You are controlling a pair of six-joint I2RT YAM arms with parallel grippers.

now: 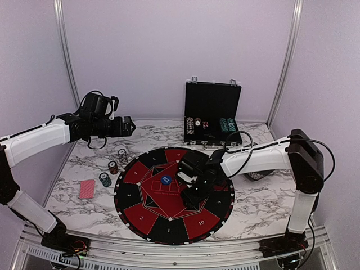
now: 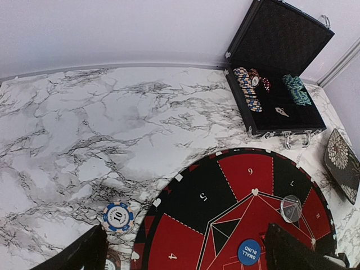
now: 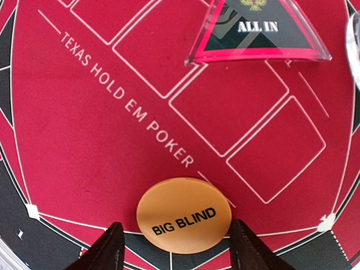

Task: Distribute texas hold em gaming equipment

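The orange BIG BLIND disc (image 3: 184, 214) lies on the red poker mat (image 1: 140, 218), with the fingertips of my right gripper on either side of it; in the top view that arm covers it. My left gripper (image 1: 125, 126) hangs open over the back left of the table. The blue SMALL BLIND disc (image 2: 248, 251) lies near the mat's middle. An ALL IN plaque (image 3: 256, 34) shows at the top of the right wrist view.
An open chip case (image 2: 264, 112) stands at the back right, with a patterned dark object (image 2: 343, 163) beside it. Several chip stacks (image 1: 105, 179) and a red card deck (image 1: 86, 188) sit left of the mat. The back left table is clear.
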